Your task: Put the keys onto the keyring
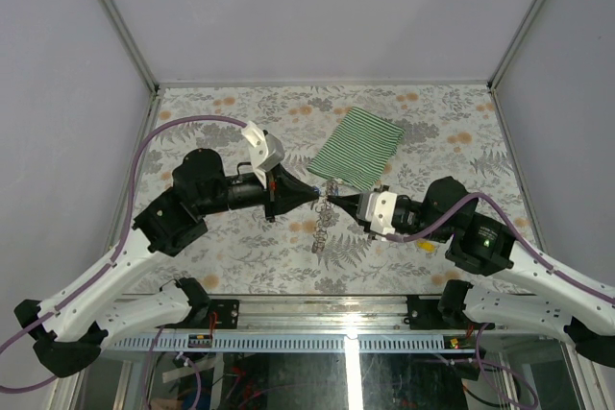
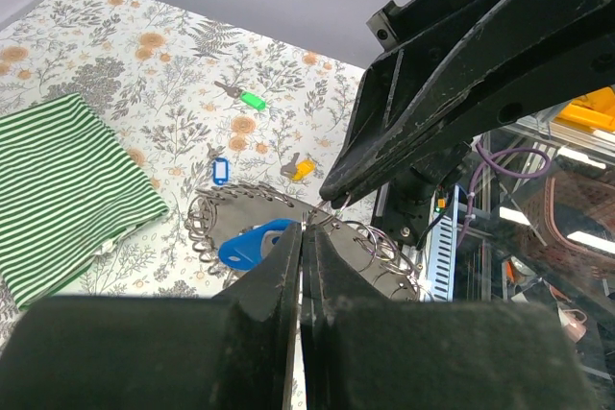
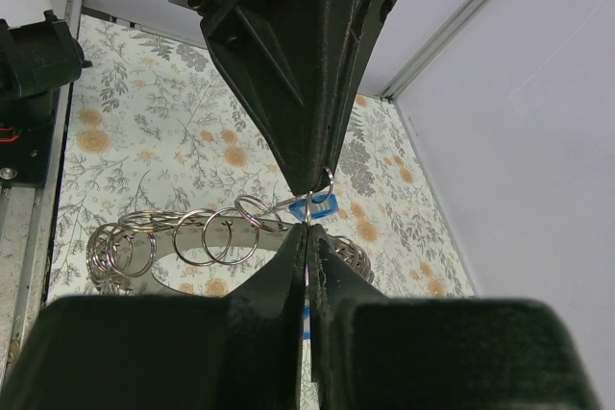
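Observation:
The keyring, a broad metal loop strung with many thin wire rings, hangs between my two grippers over the table. Its rings show close up in the right wrist view. My left gripper is shut at its tips on a thin wire of the keyring. Facing it closely, my right gripper is shut with a ring wire at its tips. A blue piece shows within the loop; whether it is attached cannot be told. Farther off lie keys with a green tag, a blue tag and a yellow tag.
A green-and-white striped cloth lies behind the grippers. The floral tabletop is bare on the left side. The metal front rail bounds the table, with walls on the other sides.

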